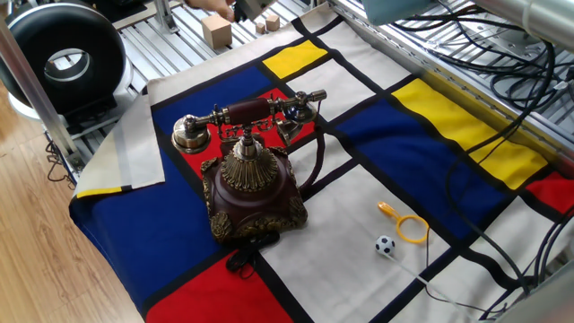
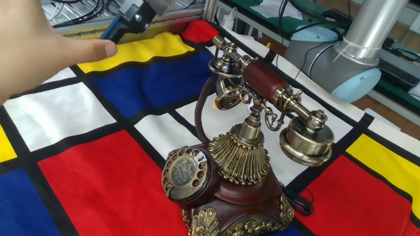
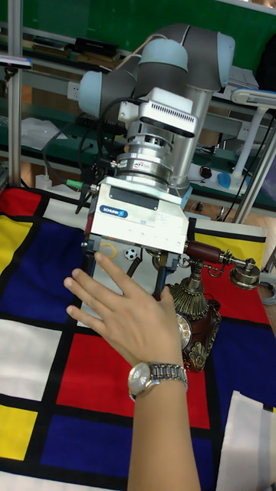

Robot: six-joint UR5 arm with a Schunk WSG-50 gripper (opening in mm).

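An ornate dark-red and brass rotary telephone [image 1: 255, 187] [image 2: 239, 187] [image 3: 196, 307] stands upright on the patterned cloth, its handset [image 1: 247, 112] resting across the cradle. Above the cloth, my gripper [image 3: 126, 268] shows in the third exterior view with its two dark fingers [image 3: 160, 277] wide apart. The small ball and yellow ring on the cloth show through the gap. A person's hand [image 3: 135, 315] covers part of the finger ends. Only a dark part of the gripper enters the top edge of the first exterior view.
A yellow-handled ring [image 1: 412, 229] and a small football [image 1: 385, 244] on a white cord lie on the cloth. Wooden blocks [image 1: 216, 32] sit on the slatted metal surface. Black cables [image 1: 489, 144] hang over the cloth's edge. The person's hand [image 2: 49, 49] is close to the gripper.
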